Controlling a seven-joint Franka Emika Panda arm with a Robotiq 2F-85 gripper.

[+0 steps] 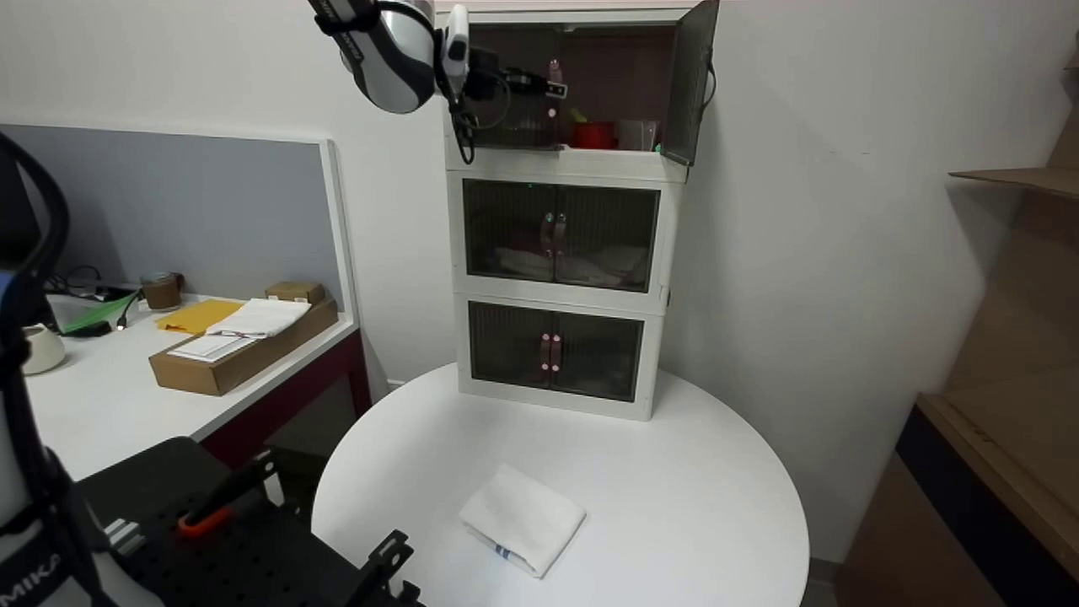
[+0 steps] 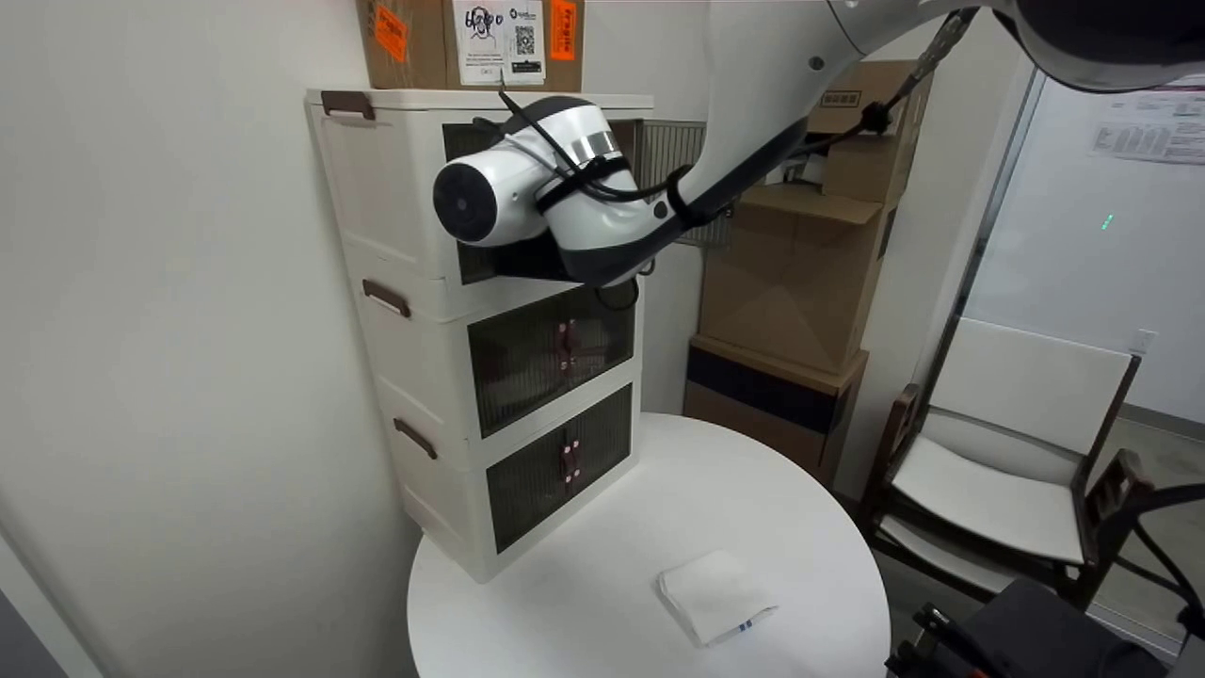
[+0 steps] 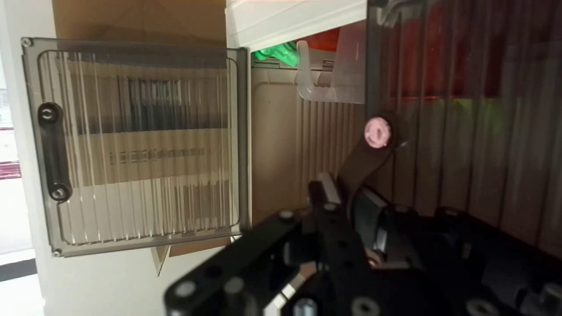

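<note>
The top unit of the white cabinet (image 1: 566, 160) has its right door (image 1: 693, 86) swung open and its left door (image 1: 513, 91) in the closed position. In front of the left door's free edge is my gripper (image 1: 557, 90). From the wrist view, the dark curved handle (image 3: 360, 160) of that door runs down between my fingers, which stand slightly apart. Whether they touch the handle cannot be told. Inside the unit sit a red container (image 1: 593, 136), a clear container (image 1: 636, 135) and something green (image 3: 279, 53).
The two lower cabinet units have closed dark doors (image 1: 558, 234). A folded white cloth (image 1: 523, 520) lies on the round white table (image 1: 698, 486), otherwise bare in front of the cabinet. Cardboard boxes (image 2: 779, 271) stand beyond the table's right side.
</note>
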